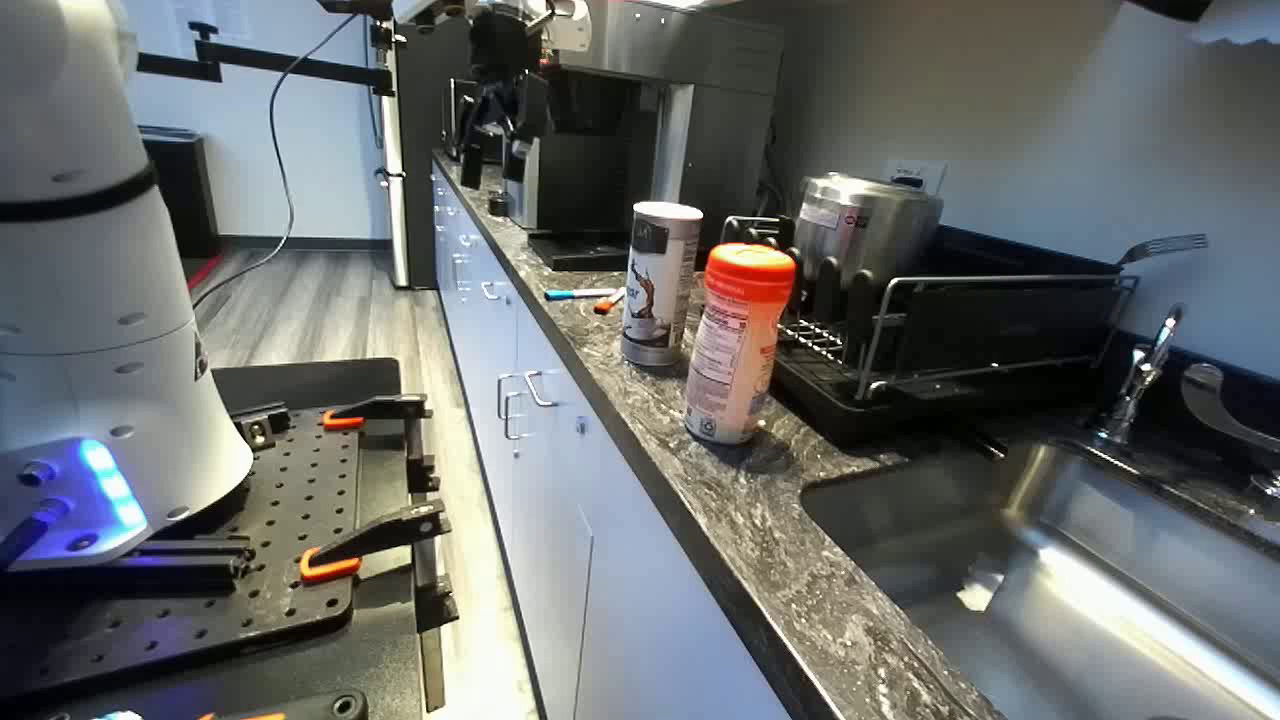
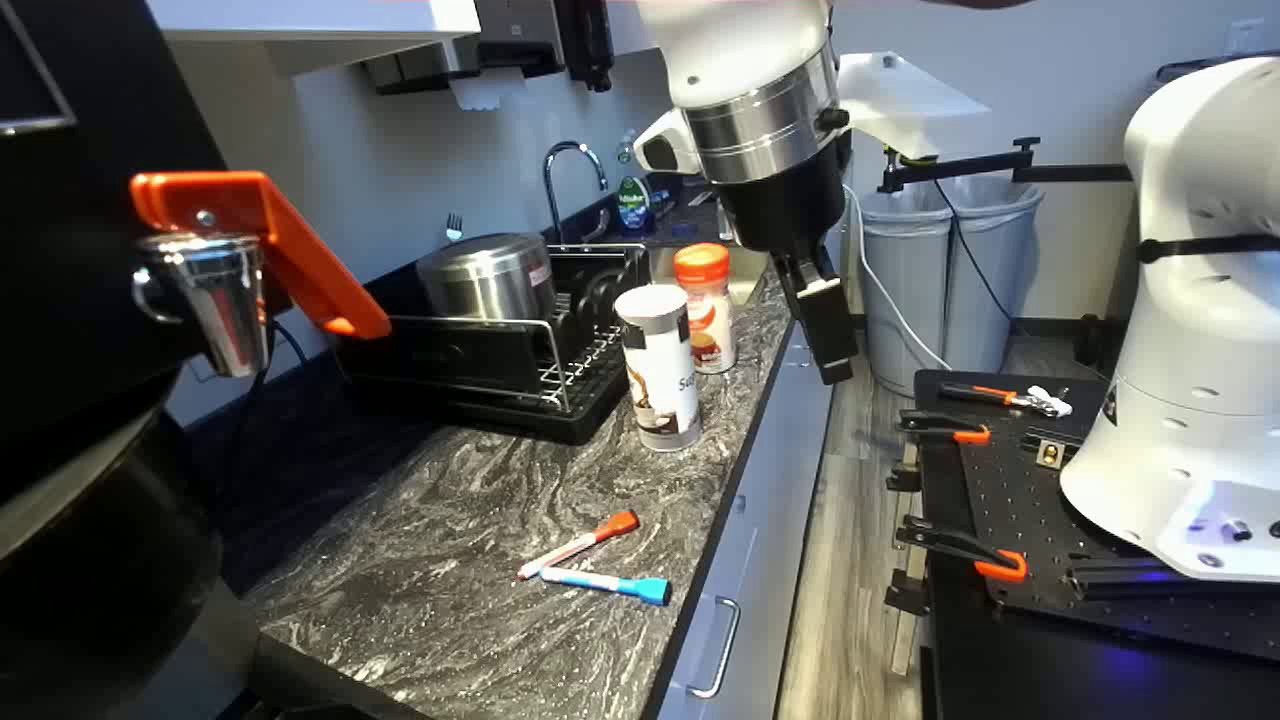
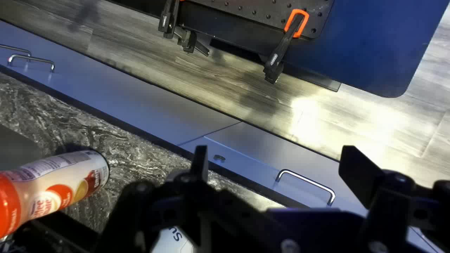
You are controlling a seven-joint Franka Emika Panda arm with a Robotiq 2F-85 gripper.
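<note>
My gripper is open, its two black fingers wide apart with nothing between them. In the second exterior view the gripper point(image 2: 822, 318) hangs above the counter's front edge, at the height of the canisters. A white canister with a dark printed label point(image 2: 659, 372) stands upright on the counter. Beside it, toward the sink, is an upright creamer canister with an orange-red lid point(image 1: 740, 348); the wrist view shows this creamer canister point(image 3: 63, 181) at lower left. A red-capped marker point(image 2: 579, 545) and a blue marker point(image 2: 606, 584) lie close together on the counter.
A black dish rack point(image 1: 996, 324) holding a steel pot point(image 1: 870, 228) stands behind the canisters. The sink point(image 1: 1080, 576) lies past them. A coffee machine point(image 1: 648, 132) occupies the counter's other end. Bare counter point(image 2: 480, 516) surrounds the markers.
</note>
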